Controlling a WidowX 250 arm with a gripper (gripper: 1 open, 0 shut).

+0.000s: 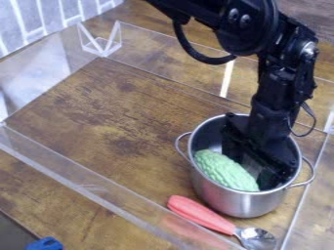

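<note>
A steel pot [239,198] with two side handles stands on the wooden floor of a clear-walled bin, at the right. Inside it a pale green, ridged vegetable-like object [225,171] lies slanted on the left side. My black gripper [261,164] reaches down into the pot at the right of the green object. Its fingertips are dark and partly hidden, so whether they hold anything cannot be made out.
A spoon with a pink handle [198,212] lies in front of the pot. Clear walls [92,195] edge the area. The wooden surface [111,122] at the left is bare. A blue object [45,243] sits at the lower left corner.
</note>
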